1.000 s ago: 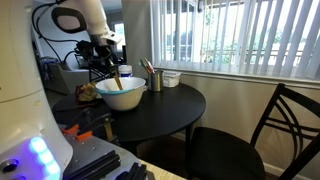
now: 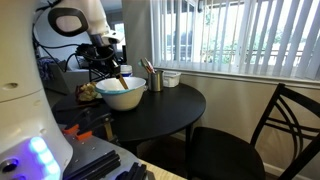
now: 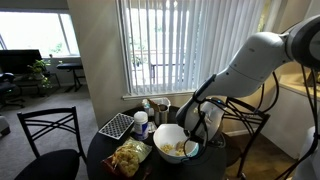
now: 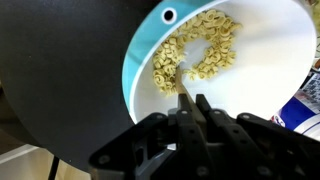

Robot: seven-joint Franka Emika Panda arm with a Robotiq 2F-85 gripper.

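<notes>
A large white bowl (image 2: 121, 96) with a light-blue rim stands on the dark round table. Pale curly pasta (image 4: 212, 40) lies in it, bunched along one side in the wrist view, and the rest of the white floor is bare. My gripper hangs over the bowl, shut on a thin light-brown wooden utensil (image 2: 123, 82). The utensil slants down into the bowl, and its lower end (image 4: 180, 78) meets the pasta's edge. Its exact shape is hard to tell. In exterior view 2 the arm partly covers the bowl (image 3: 170, 136).
Behind the bowl stand a utensil holder (image 2: 154, 80) and a white box (image 2: 171, 78). A yellowish bag (image 3: 128, 157), a white-lidded container (image 3: 140, 124) and a dark rack (image 3: 116, 125) share the table. Its right side in exterior view 1 is clear. Black chairs (image 2: 226, 150) stand beside it.
The wrist and gripper have shifted and tilted slightly over the bowl, and the utensil leans differently. The bowl stays in place.
</notes>
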